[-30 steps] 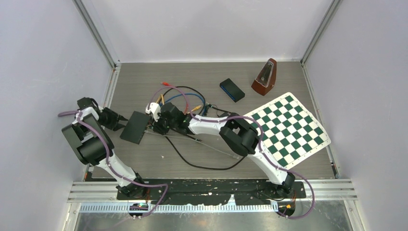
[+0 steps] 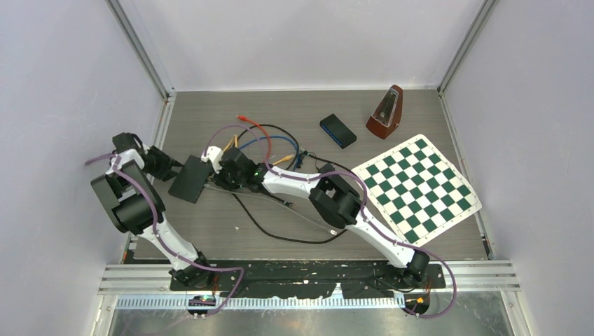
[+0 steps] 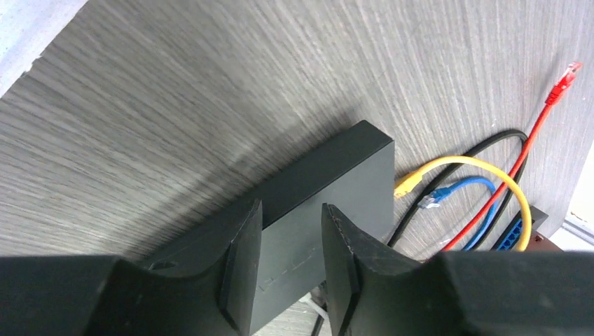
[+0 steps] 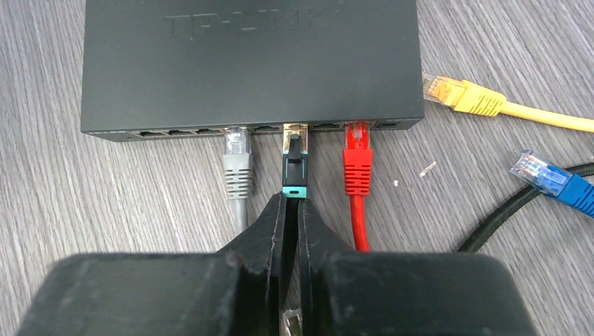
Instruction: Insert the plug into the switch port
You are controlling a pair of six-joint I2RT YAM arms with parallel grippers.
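The black switch (image 4: 252, 63) fills the top of the right wrist view, its row of ports toward me. A black plug with a teal band (image 4: 295, 168) has its gold end at a middle port; how deep it sits I cannot tell. Just behind that band, my right gripper is shut on the plug's black cable. Grey (image 4: 238, 171) and red (image 4: 358, 168) plugs sit at ports on either side. In the left wrist view my left gripper is open above the switch (image 3: 336, 203), nothing gripped between its fingers.
Loose yellow (image 4: 480, 98) and blue (image 4: 560, 185) plugs lie right of the switch. Farther off are a small black box (image 2: 337, 131), a metronome (image 2: 386, 113) and a checkered board (image 2: 418, 189). The table's back left is bare.
The right gripper has come toward the switch. The switch has shifted slightly left in the top view. The left gripper stays open, its arm shifting a little.
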